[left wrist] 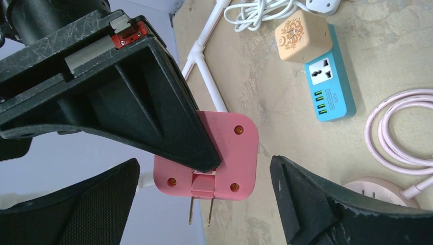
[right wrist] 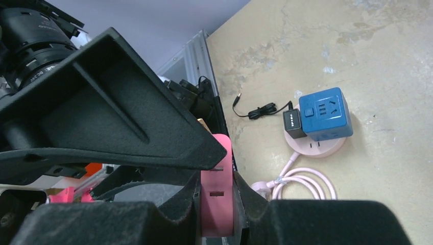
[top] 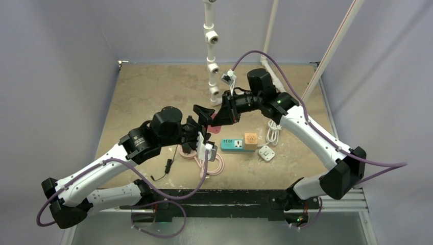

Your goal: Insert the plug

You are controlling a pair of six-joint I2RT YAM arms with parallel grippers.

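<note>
My right gripper (top: 219,115) holds a pink plug adapter (right wrist: 216,214) between its fingers, raised above the table's middle. In the left wrist view the adapter (left wrist: 237,153) faces me, its two pins pointing down. My left gripper (top: 201,125) stands open around it, one finger either side, with a visible gap from the pink body. A pink round power strip (right wrist: 321,148) lies on the table with a blue cube adapter (right wrist: 324,115) and a black charger (right wrist: 292,122) on it.
A teal power strip (top: 230,144) with a wooden-coloured cube (top: 250,141), a small white socket block (top: 266,153) and coiled white cable (top: 273,131) lie centre right. White pipes stand at the back. The rear left of the table (top: 143,87) is clear.
</note>
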